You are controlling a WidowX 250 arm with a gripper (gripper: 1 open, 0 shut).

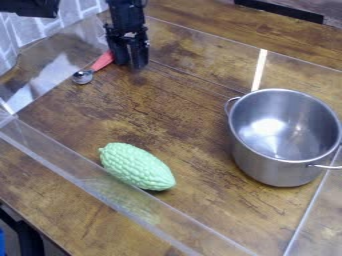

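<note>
The black gripper [127, 48] is low at the back left, over a utensil with a red handle [103, 62] and a small round metal end [83, 77] lying on the wooden table. Its fingers are dark and small, so whether they are open or shut on the handle is unclear. A pale green bumpy vegetable, like a bitter melon [136, 166], lies near the front middle. A steel pot [277, 150] with side handles stands empty on the right.
Clear plastic walls run round the work area, along the front left and the right. The wooden table [174, 110] is bare in the middle. A grey tiled wall is at the back left.
</note>
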